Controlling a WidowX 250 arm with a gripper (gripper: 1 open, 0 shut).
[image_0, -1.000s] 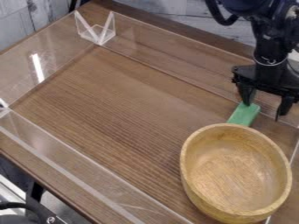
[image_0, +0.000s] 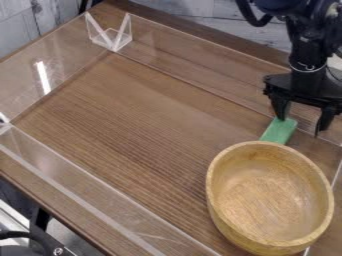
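Observation:
My black gripper (image_0: 301, 108) hangs from the arm at the right side, open, its fingers low over the table. A green object (image_0: 279, 130) lies on the wood just below the left finger; whether the finger touches it is hard to tell. A large beige round container (image_0: 265, 234) sits in front of it at the lower right.
The wooden table (image_0: 120, 120) is clear across its middle and left. A clear plastic V-shaped holder (image_0: 110, 33) stands at the back left. Clear edging runs along the table's sides.
The gripper has shifted very slightly; the green object and container look unmoved.

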